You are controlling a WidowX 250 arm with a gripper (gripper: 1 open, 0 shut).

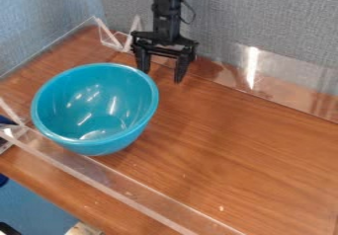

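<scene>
A large glossy teal bowl (94, 110) rests on the left part of the wooden table. Behind it, toward the back wall, my black gripper (162, 69) hangs from above, low over the tabletop, its two fingers spread apart with nothing visible between them. The gripper is apart from the bowl, beyond its far right rim.
Clear plastic barriers run along the back and front-left of the table. A grey padded wall (270, 34) stands behind. The middle and right of the tabletop are bare.
</scene>
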